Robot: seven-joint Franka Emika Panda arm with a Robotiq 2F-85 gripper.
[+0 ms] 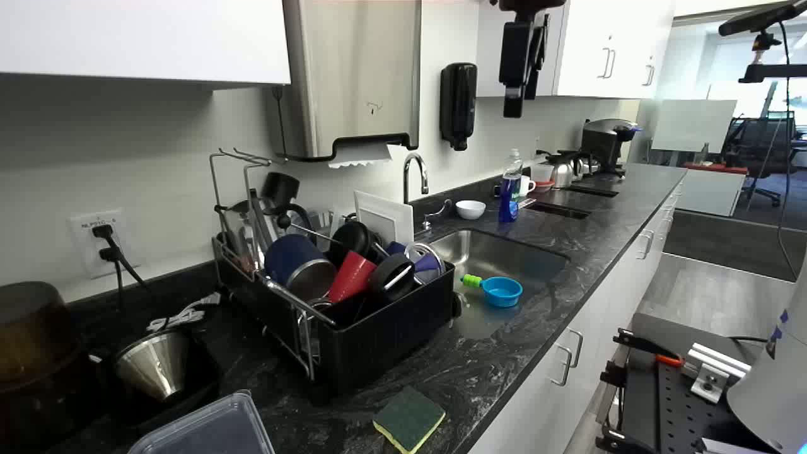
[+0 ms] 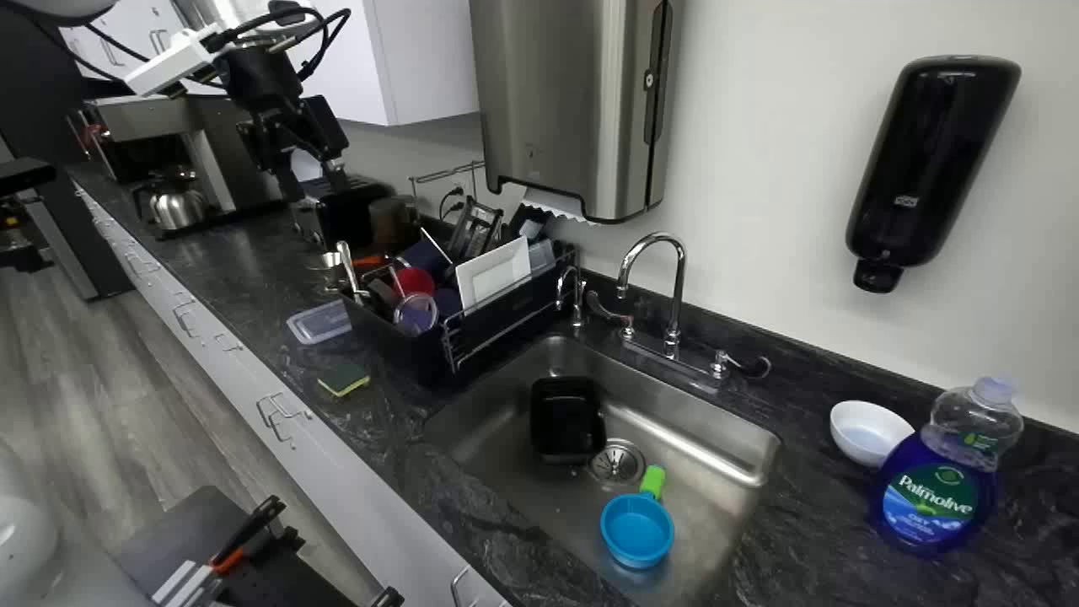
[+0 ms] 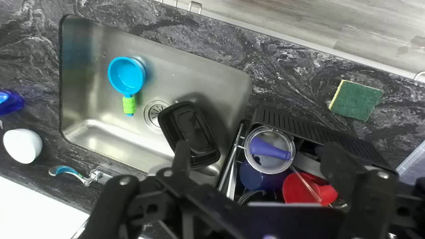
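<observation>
My gripper stands open, its two black fingers wide apart with nothing between them. It hangs in the air above the counter; in exterior view 2 the gripper (image 2: 315, 182) appears over the dish rack side. Beneath it in the wrist view are the sink's edge and the black dish rack (image 3: 318, 137), holding a clear lid with a purple handle (image 3: 269, 150) and a red cup (image 3: 297, 191). Inside the sink (image 2: 698, 425) lie a blue scoop with a green handle (image 2: 637, 529) and a black container (image 2: 564, 420). A green-yellow sponge (image 1: 410, 419) rests on the counter.
Beyond the sink stand a white bowl (image 2: 870, 432) and a blue soap bottle (image 2: 941, 475). The faucet (image 2: 675, 293) rises behind the basin. A paper towel dispenser (image 1: 355, 75) and a soap dispenser (image 1: 458, 102) are on the wall. Counter around the sponge is clear.
</observation>
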